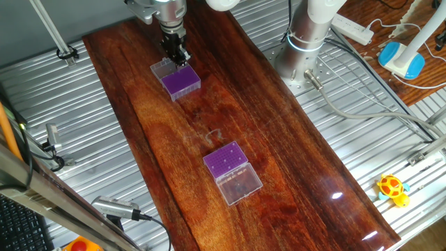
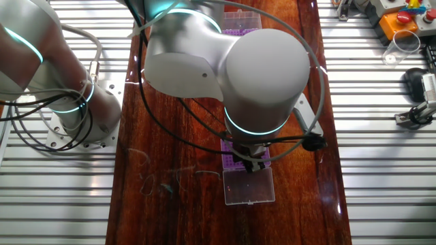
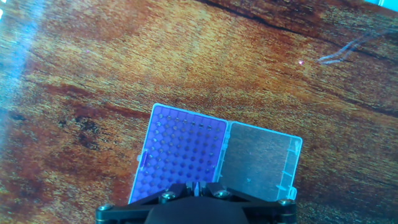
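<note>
My gripper [image 1: 180, 63] hangs over the far purple tip box [image 1: 181, 81], close to where its rack meets the open clear lid [image 1: 162, 68]. In the wrist view the fingertips [image 3: 180, 189] stand close together at the bottom edge, over the purple rack [image 3: 180, 146] near its hinge side; the clear lid [image 3: 260, 158] lies to the right. The fingers look shut, and whether something thin is between them cannot be made out. The arm partly covers this box in exterior view 2, where its lid [image 2: 248, 187] shows. A second open box has a purple rack [image 1: 225, 160] and clear lid [image 1: 239, 184].
The brown wooden board [image 1: 279, 160] is bare between and around the boxes. The arm's base [image 1: 296, 63] stands beside the board. A small camera [image 1: 117, 208] sits at the opposite edge, and a toy turtle [image 1: 391, 187] lies off the board.
</note>
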